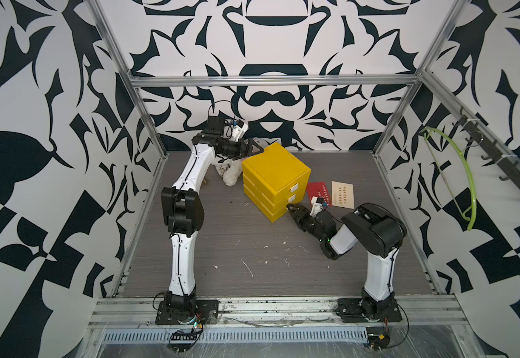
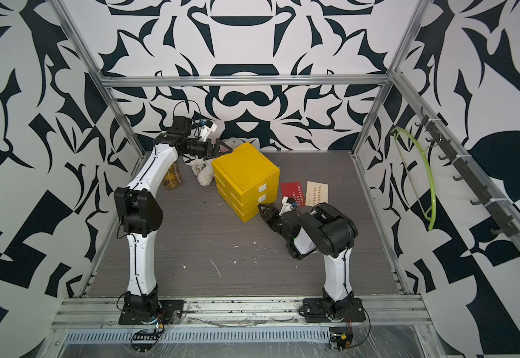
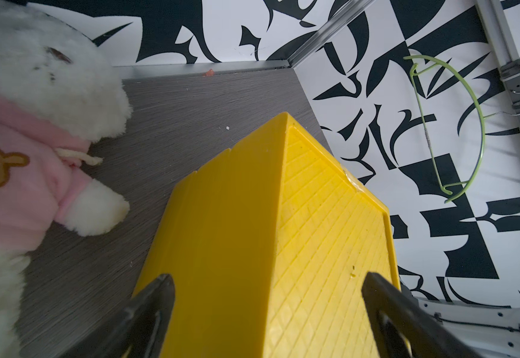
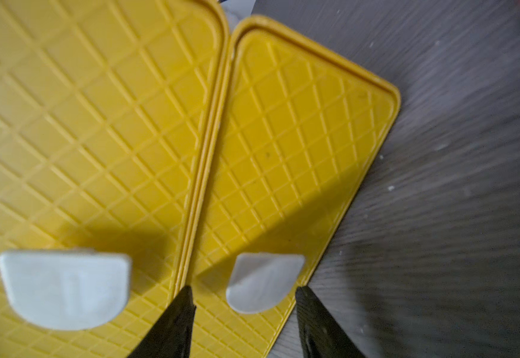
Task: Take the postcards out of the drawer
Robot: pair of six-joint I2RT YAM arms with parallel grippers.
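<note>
A yellow drawer unit [image 1: 276, 173] stands mid-table, all its drawers closed, white handles on the face toward the right. At the bottom drawer's handle [image 4: 264, 283] is my right gripper, its fingers part open on either side of that handle and apart from it. The middle drawer's handle [image 4: 66, 289] lies left of the fingers. My left gripper is open over the unit's back left side, nothing clasped. Two cards lie flat beyond the unit: a red postcard [image 1: 318, 191] and a cream postcard [image 1: 342, 194]. The drawers' insides are hidden.
A white plush toy in pink [image 3: 21, 161] sits behind the unit, close to the left arm. A plaid item [image 2: 172, 176] lies near the left arm. The table front [image 1: 260, 262] is clear apart from small scraps.
</note>
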